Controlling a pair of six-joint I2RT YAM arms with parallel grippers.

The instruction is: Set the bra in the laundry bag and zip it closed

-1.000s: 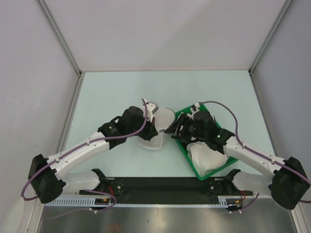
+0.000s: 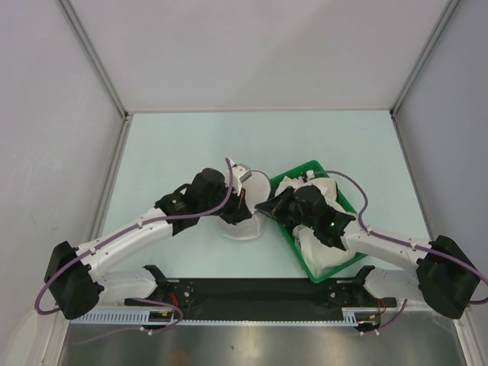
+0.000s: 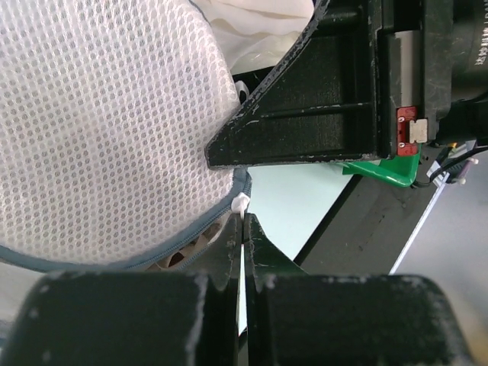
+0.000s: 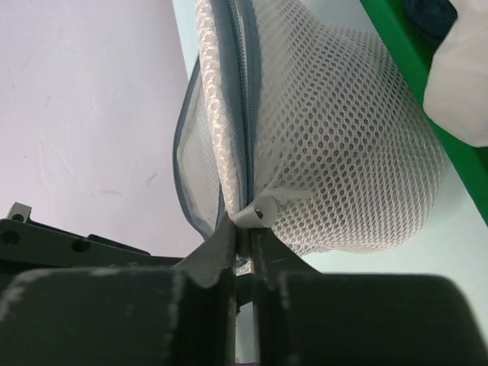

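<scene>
The white mesh laundry bag [image 2: 239, 229] with grey-blue zipper edging lies on the table between the two grippers. My left gripper is shut at the bag's edging, on a small white tab. My right gripper is shut on the bag beside the zipper, at a small white tab, and the bag's mesh [image 4: 343, 145] stretches away from it. The two grippers are close together near the middle of the table. I cannot pick out the bra inside the bag.
A green tray [image 2: 303, 164] with white fabric [image 2: 324, 252] and dark items stands right of the bag, under my right arm. The table is clear at the back and at the left.
My right arm has shifted slightly toward the front and left, its wrist turning. The bag has moved slightly with it. My left arm is nearly still.
</scene>
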